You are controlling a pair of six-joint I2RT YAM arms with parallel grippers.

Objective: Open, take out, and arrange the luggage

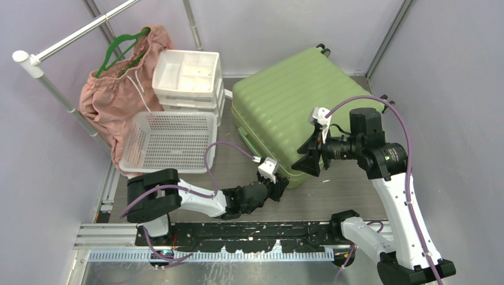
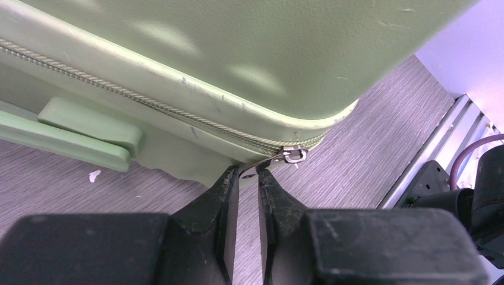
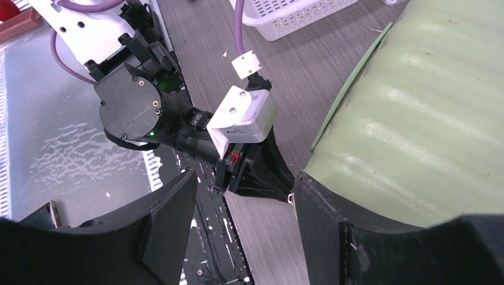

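Note:
A pale green suitcase point(image 1: 285, 89) lies flat at the right of the floor. Along its lower side runs a zipper point(image 2: 148, 102) with a metal pull point(image 2: 294, 155) near the corner, beside a side handle point(image 2: 71, 139). My left gripper is at that corner, its fingertips close together on either side of the pull's tab; whether they grip it I cannot tell. My right gripper point(image 1: 309, 154) is over the suitcase's near edge, open, with nothing visible between its fingers.
A white basket point(image 1: 166, 142), stacked clear drawers point(image 1: 185, 71) and a pink bag point(image 1: 113, 107) on a rail fill the left. Walls close in at back and right. Bare floor point(image 1: 339, 196) shows at front right.

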